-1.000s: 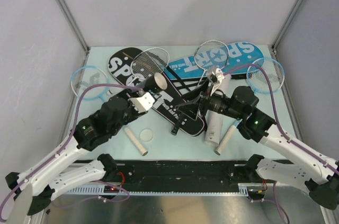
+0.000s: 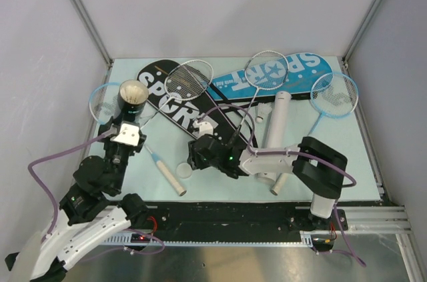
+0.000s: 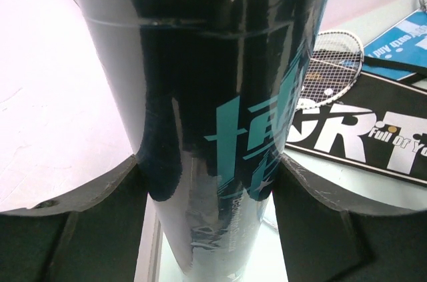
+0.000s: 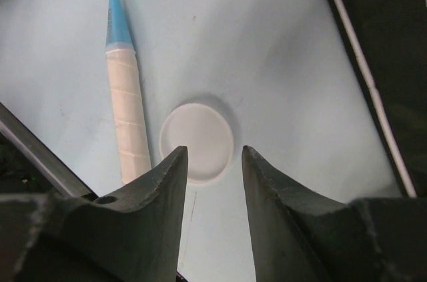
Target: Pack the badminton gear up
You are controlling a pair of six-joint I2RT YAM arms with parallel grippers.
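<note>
My left gripper is shut on a dark shuttlecock tube, which shows teal lettering and a clear lower part. In the top view the tube stands roughly upright at the left, its pale round end towards the camera. A white round cap lies flat on the table. Over it is my right gripper, its fingers part open with nothing held between them. Two rackets with blue frames, one at left and one at right, and two white-framed rackets lie spread out.
A black racket cover and a blue cover lie across the back. The handle of a blue racket is left of the cap. A white tube lies at right, with a shuttlecock beside it. Walls enclose the table.
The left gripper has carried the tube leftwards and turned it from slanting to nearly upright. The right gripper has swung left from over the black cover to the white cap, its fingers closing somewhat.
</note>
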